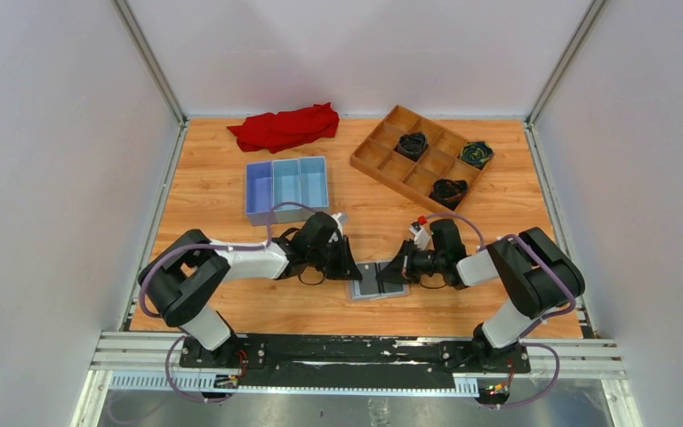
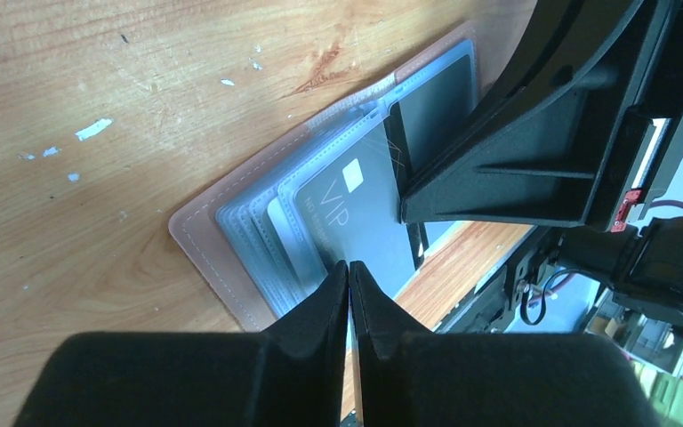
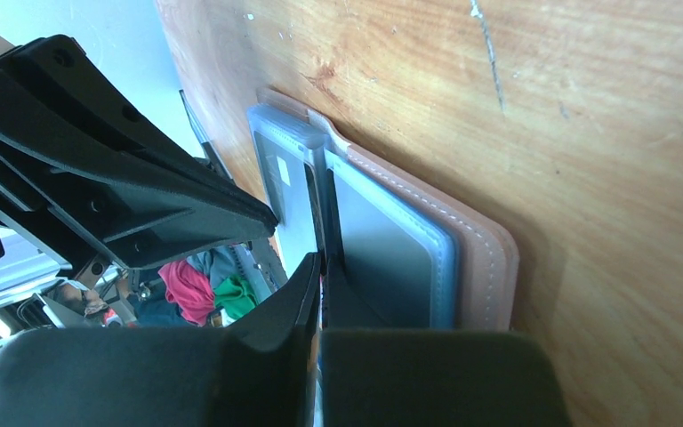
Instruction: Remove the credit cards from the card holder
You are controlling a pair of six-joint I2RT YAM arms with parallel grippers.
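The card holder lies open on the table, its clear sleeves stacked on a pale brown cover. A grey card with "VIP" on it shows in the left sleeve; a white card edge peeks out beside it. Another dark card fills the right sleeve. My left gripper is shut at the holder's left edge, nothing visible between its fingers. Over the middle and right part, my right gripper is shut, its tips at the black strip between the two sleeves. Whether it pinches anything there is hidden.
Behind the arms stand a blue three-part box and a wooden compartment tray holding several dark rolled items. A red cloth lies at the back left. Bare table surrounds the holder in front.
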